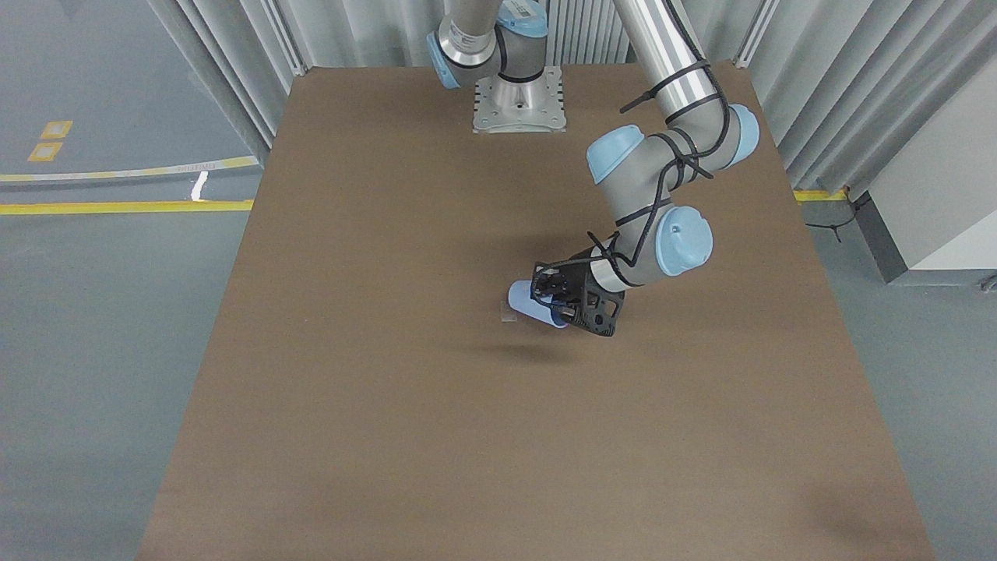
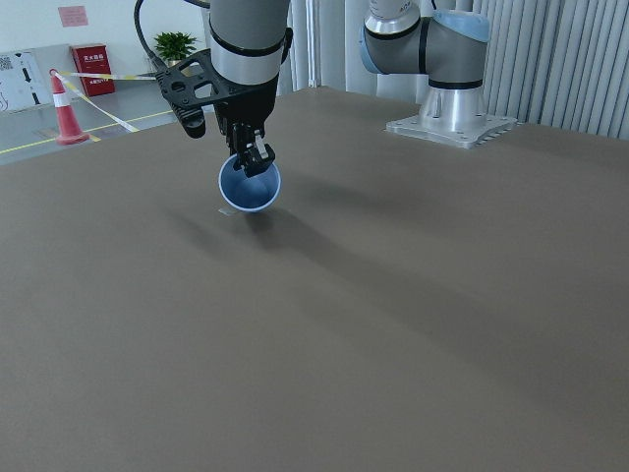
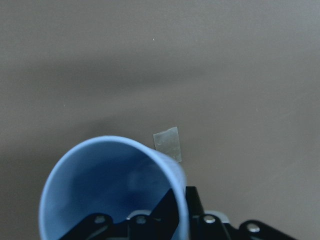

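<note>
A blue cup (image 1: 530, 304) hangs tilted low over the brown table (image 1: 392, 393), its mouth toward the left camera (image 2: 250, 203). My black gripper (image 1: 570, 294) is shut on the cup's rim, as the wrist view shows with one finger inside the cup (image 3: 107, 185) and one outside it. A small translucent tape square (image 3: 167, 142) is on the table beside the cup.
My own arm's base (image 1: 518, 117) stands at the back of the table. The rest of the tabletop is bare, with wide free room at the front and on both sides.
</note>
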